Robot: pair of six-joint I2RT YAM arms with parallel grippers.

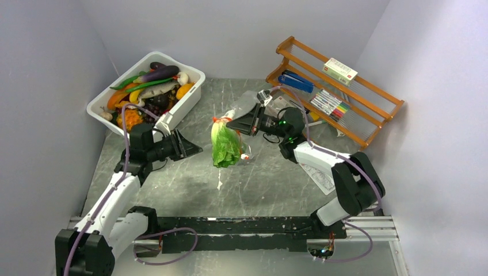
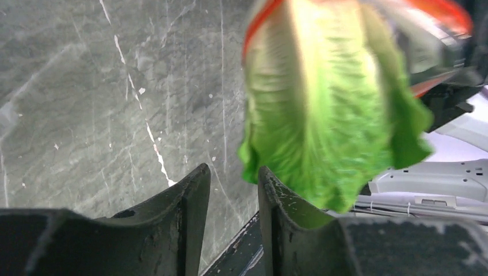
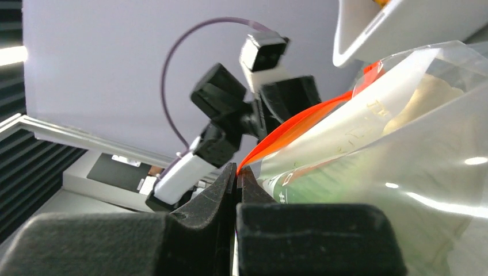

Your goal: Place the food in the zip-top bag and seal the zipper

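Green leafy lettuce [image 1: 226, 149] with a pale stem hangs from a clear bag [image 3: 437, 149] with a red-orange zipper strip [image 3: 299, 127]. My right gripper [image 1: 230, 123] is shut on the bag's edge at that strip, holding it above the table. In the left wrist view the leaves [image 2: 334, 132] hang beyond my left gripper, which is part open with nothing between its fingers. In the top view it sits left of the lettuce, apart from it. How much of the lettuce is inside the bag is unclear.
A white bin [image 1: 195, 89] of assorted food stands at the back left. A wooden rack [image 1: 374, 87] with a box and markers is at the back right, papers [image 1: 316, 178] near it. The grey table [image 1: 190, 190] is clear in front.
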